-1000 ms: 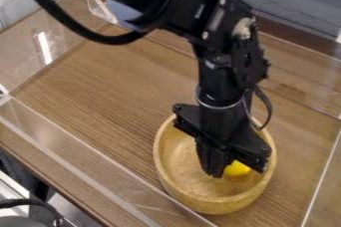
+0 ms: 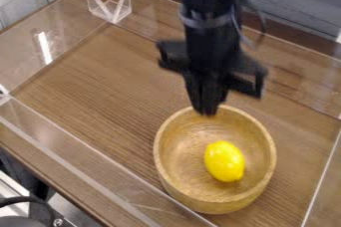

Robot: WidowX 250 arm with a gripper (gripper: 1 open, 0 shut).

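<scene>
A yellow oval object lies in a round wooden bowl in the lower middle of the view. My dark gripper hangs above the back of the bowl, clear of the yellow object, its lower parts blurred. Nothing shows between its fingers; their exact spread is hard to make out.
A small clear V-shaped plastic piece stands at the back left. The wooden table is free to the left of the bowl, and some bare surface shows to its right.
My gripper has risen up and back out of the bowl. The yellow object now shows fully, at about the same spot in the bowl as where it was glimpsed behind the gripper.
</scene>
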